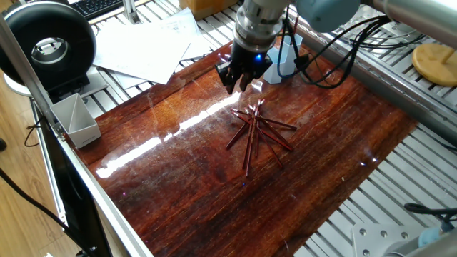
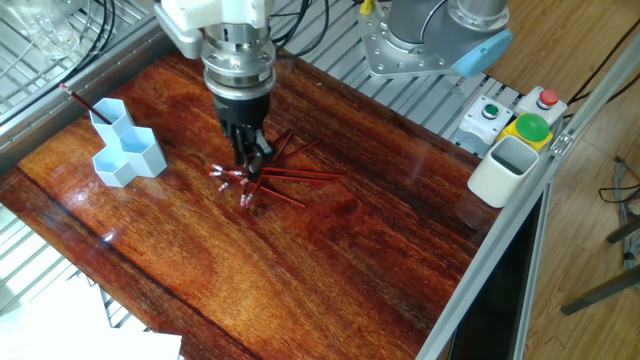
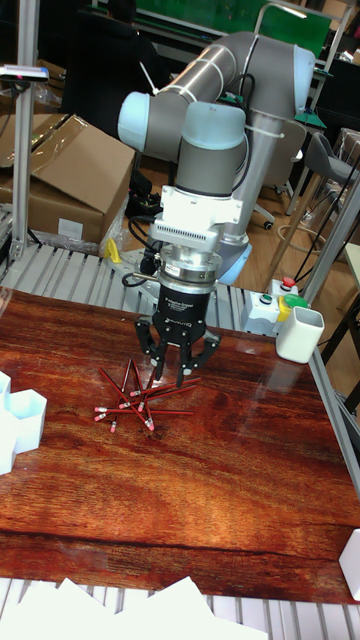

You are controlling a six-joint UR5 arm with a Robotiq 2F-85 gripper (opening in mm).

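Several dark red pencils lie crossed in a loose pile [image 1: 258,135] in the middle part of the wooden table. Above the pile's edge hangs my gripper [image 3: 169,378], pointing down; exterior view 3 shows it open, with a gap between its fingers and no pencil held. In exterior view 2 the gripper [image 2: 247,172] overlaps the pencils' pale ends, so its exact height is hard to judge. A light blue holder of joined hexagonal cups [image 2: 130,150] stands off to one side. One pencil [image 2: 84,104] leans in its rear cup.
A white square cup [image 2: 503,172] stands at the table's edge near the emergency-stop buttons [image 2: 537,127]. Another white box [image 1: 76,121] sits at the opposite edge. White papers [image 1: 146,50] lie beyond the table. Much of the wooden surface [image 1: 193,185] is bare.
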